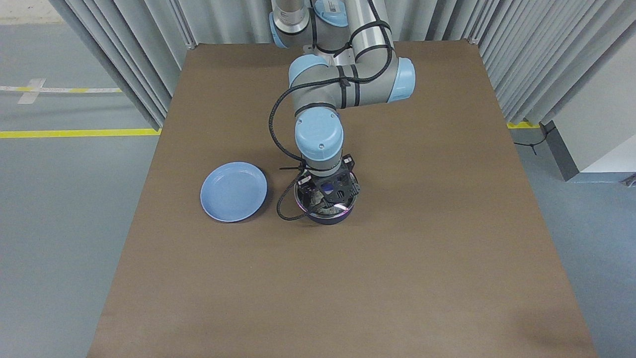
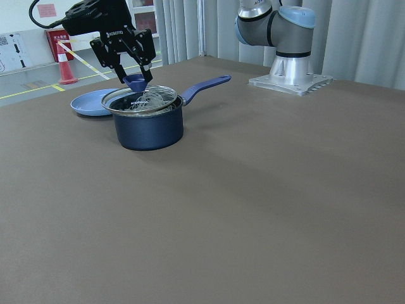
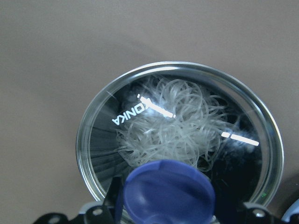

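Observation:
A dark blue pot (image 2: 149, 133) with a long blue handle (image 2: 205, 85) stands on the brown table. A glass lid (image 3: 105, 140) covers it, showing pale stringy contents beneath. My gripper (image 2: 133, 73) is right over the lid, its fingers at either side of the blue lid knob (image 3: 169, 191). Whether they are closed on the knob is hard to tell. In the front view the arm hides much of the pot.
A blue plate (image 1: 233, 191) lies just left of the pot in the front view. The rest of the table (image 1: 417, 250) is clear. Curtains border the back.

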